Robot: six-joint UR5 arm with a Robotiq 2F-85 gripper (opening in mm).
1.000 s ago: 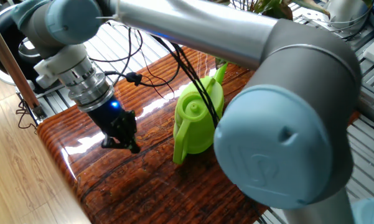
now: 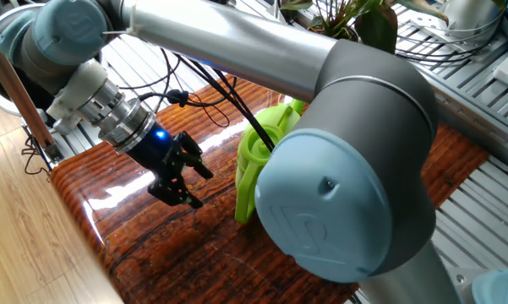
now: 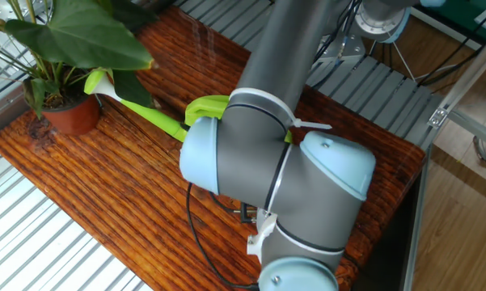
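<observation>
A light-green watering can (image 2: 252, 158) stands on the glossy brown wooden table, partly covered by my arm's elbow in exterior view 1. Its handle faces the near side there. To the left of the can, apart from it, my black gripper (image 2: 200, 187) is open, with its two fingers spread and an empty gap between them. From the other side, in exterior view 2, the arm hides most of the can (image 3: 204, 107); its long spout (image 3: 152, 120) reaches left towards the plant. I cannot make out the gripper in that view.
A potted plant (image 3: 73, 115) in a brown pot stands at the table's corner, its leaves near the spout's end. Black cables (image 2: 241, 105) hang from the arm close to the can. The wooden table (image 2: 207, 262) is bare in front of the gripper.
My gripper has turned and moved slightly right, towards the can, and its fingers now show spread. The elbow has swung left, covering more of the can, which has not moved.
</observation>
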